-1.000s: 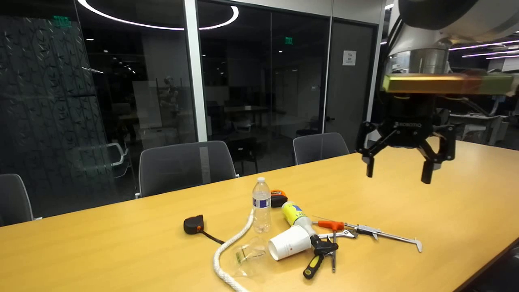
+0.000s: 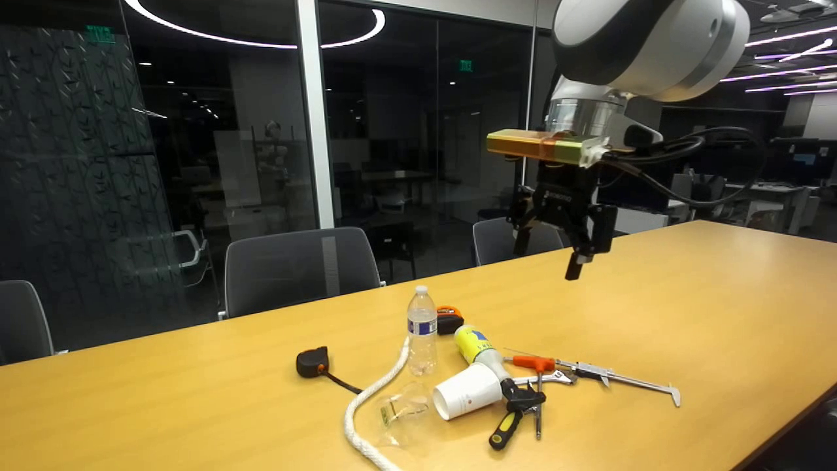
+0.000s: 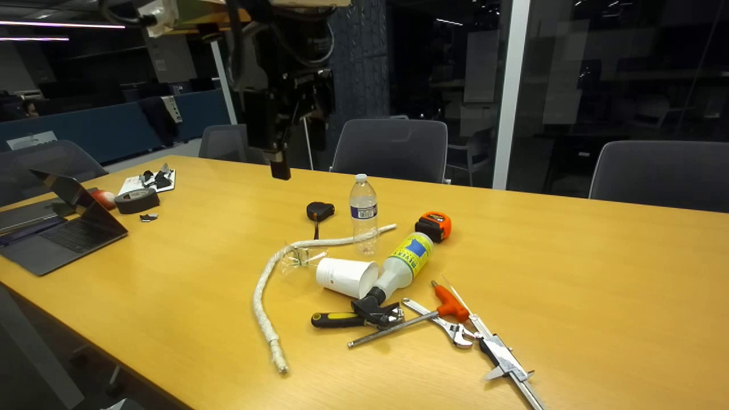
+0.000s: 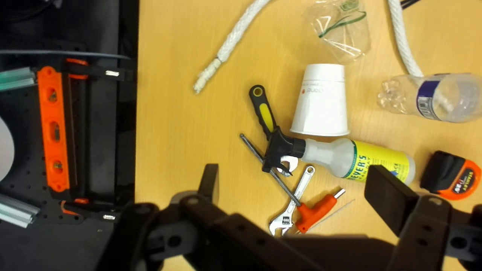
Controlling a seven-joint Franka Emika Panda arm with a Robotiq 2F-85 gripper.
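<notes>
My gripper [image 2: 547,255] hangs open well above the table, its fingers wide apart with nothing between them. In the wrist view a spray bottle [image 4: 379,161] with a yellow label lies on its side, partly behind one finger [image 4: 389,194]. Against it, a white paper cup [image 4: 321,101] rests tipped over. The spray head crosses a black-and-yellow handle [image 4: 266,115]. An adjustable wrench [image 4: 296,198] and an orange T-handle tool [image 4: 316,211] lie close by. The clear water bottle [image 3: 363,215] stands upright. A caliper [image 3: 506,359] lies to the right in exterior view 2.
White rope [image 3: 263,300] curves around a clear plastic bag [image 3: 298,258]. An orange-black tape measure [image 3: 434,226] and a black one [image 3: 319,210] sit behind. A laptop [image 3: 78,222] and a tape roll [image 3: 137,200] occupy the far left. The table's right side in exterior view 2 is otherwise bare.
In exterior view 1 my arm has shifted left and its gripper has turned, bringing it nearer the cluster of objects. The gripper stays open, and the objects lie where they were.
</notes>
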